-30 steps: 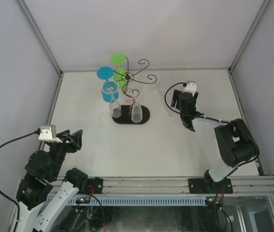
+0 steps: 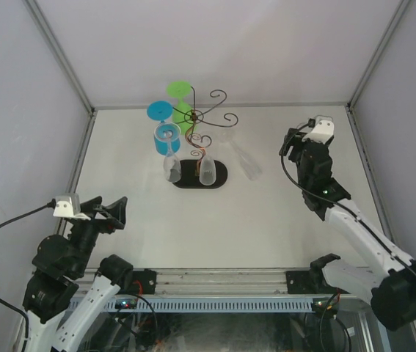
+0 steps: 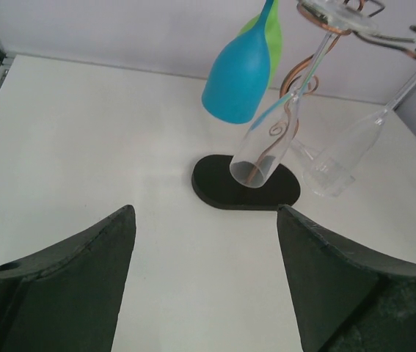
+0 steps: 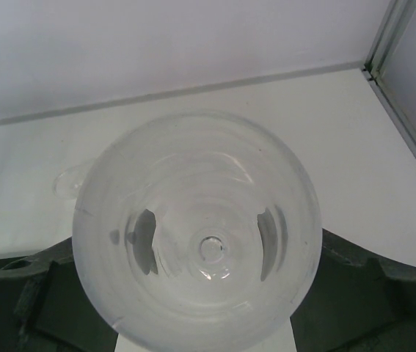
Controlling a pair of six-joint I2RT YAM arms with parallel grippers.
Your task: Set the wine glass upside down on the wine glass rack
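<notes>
The wire rack (image 2: 216, 121) on its black base (image 3: 215, 192) holds hanging upside-down glasses: blue (image 3: 233, 81), green and clear (image 3: 263, 154). A clear glass (image 2: 246, 158) shows faintly right of the rack. My left gripper (image 2: 108, 213) stands open at the front left, nothing between its fingers. My right gripper (image 2: 292, 143) is at the right rear and is shut on a clear wine glass (image 4: 193, 176), whose round rim fills the middle of the right wrist view.
The white table (image 2: 252, 227) is clear in front of the rack and at the left. Walls (image 2: 406, 110) and metal rails (image 2: 373, 169) bound the area.
My right arm has moved to the right, away from the rack, its arm now more stretched out. My left gripper has risen slightly.
</notes>
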